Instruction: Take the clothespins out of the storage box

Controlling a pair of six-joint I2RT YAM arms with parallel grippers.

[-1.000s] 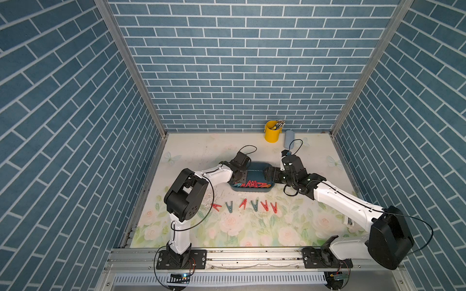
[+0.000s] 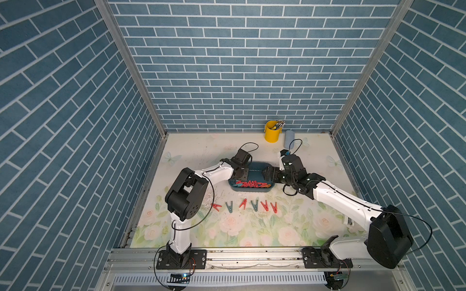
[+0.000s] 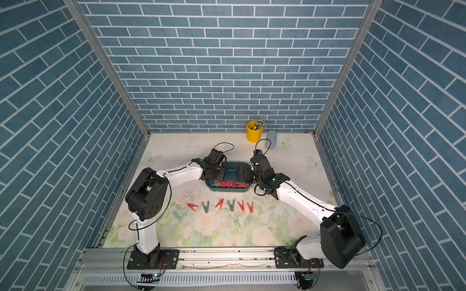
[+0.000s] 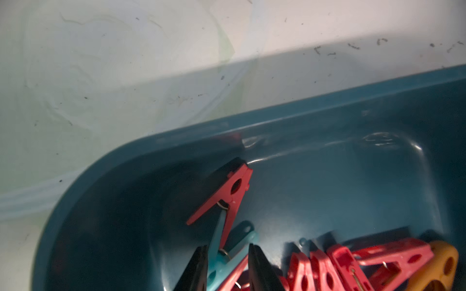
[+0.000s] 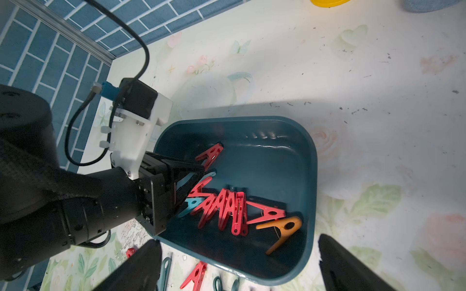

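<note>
The dark teal storage box (image 5: 271, 145) holds several red clothespins (image 4: 233, 184), teal ones (image 4: 228, 266) and an orange one (image 5: 286, 228). My left gripper is over the left part of the box, fingertips part open above the teal and red clothespins. My right gripper hovers near the box's right end, open with nothing between its fingers. A row of red and teal clothespins (image 2: 254, 204) lies on the table in front of the box.
A yellow bucket (image 2: 271, 133) of tools and a grey-blue object (image 2: 289, 138) stand at the back. The table right of the box (image 5: 388, 145) is clear.
My left gripper has shifted slightly upward and toward the back over the box. The right arm is almost unmoved.
</note>
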